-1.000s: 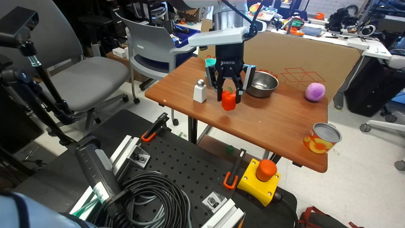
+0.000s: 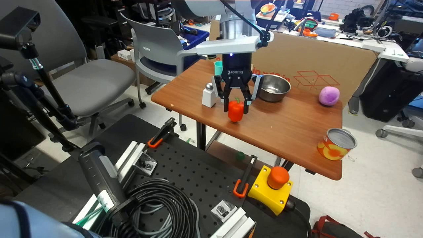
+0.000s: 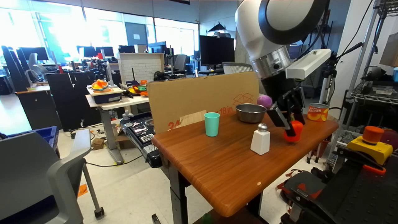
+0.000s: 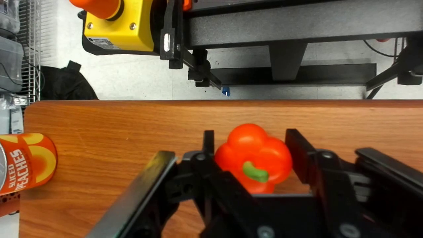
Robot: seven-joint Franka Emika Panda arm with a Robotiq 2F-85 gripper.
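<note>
A red toy bell pepper point(image 2: 236, 111) with a green stem sits between the fingertips of my gripper point(image 2: 236, 107), which is shut on it. From above, in the wrist view, the pepper point(image 4: 253, 156) fills the gap between the two dark fingers. In exterior view 2 the pepper point(image 3: 293, 132) is low over the wooden table point(image 3: 220, 168), near its front edge; whether its underside touches the wood I cannot tell.
Close to the gripper stands a white shaker point(image 2: 209, 95). Behind are a metal bowl point(image 2: 273, 88) and a teal cup point(image 3: 211, 123). A purple ball point(image 2: 329, 96) and a peach can point(image 2: 337, 144) lie to the right. Bare table extends between pepper and can.
My gripper has come down and slightly left in exterior view 1, toward the table's front edge, carrying the pepper. The other objects have stayed where they were.
</note>
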